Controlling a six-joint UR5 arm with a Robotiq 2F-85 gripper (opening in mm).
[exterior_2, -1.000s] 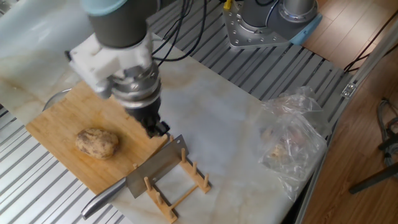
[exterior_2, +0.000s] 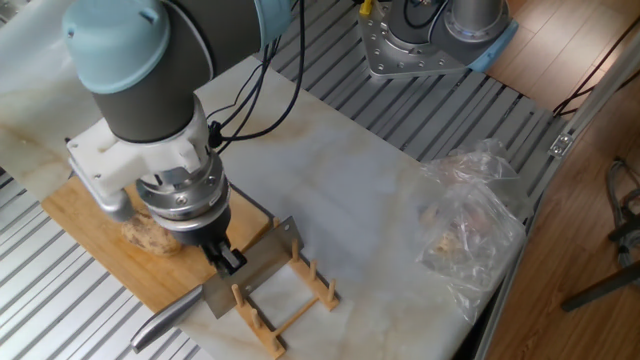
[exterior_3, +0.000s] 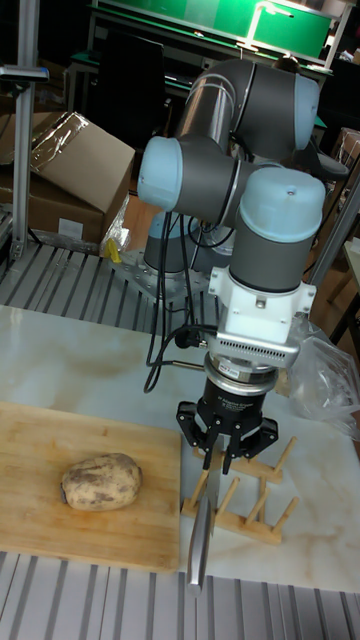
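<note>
A cleaver (exterior_2: 252, 268) with a broad metal blade and a grey handle (exterior_2: 168, 318) rests in a wooden peg rack (exterior_2: 290, 318). In exterior view 3 the cleaver (exterior_3: 202, 539) shows nearly edge-on, its handle toward the camera. My gripper (exterior_2: 231, 263) points down close to the blade, near its handle end. Seen from exterior view 3, the gripper (exterior_3: 217, 469) has its fingertips apart by a narrow gap, in line with the blade; whether they touch it cannot be made out. A potato (exterior_3: 101, 482) lies on the wooden cutting board (exterior_3: 117, 544); in exterior view 2 my wrist partly covers it.
A clear plastic bag (exterior_2: 472, 230) with something in it lies at the table's right edge. The marble-patterned tabletop (exterior_2: 370, 230) between rack and bag is free. Black cables (exterior_2: 290, 100) hang from the arm.
My gripper has moved left and down in exterior view 2, from beyond the blade to beside its handle end, and my wrist now covers part of the potato. Cleaver and rack have stayed put.
</note>
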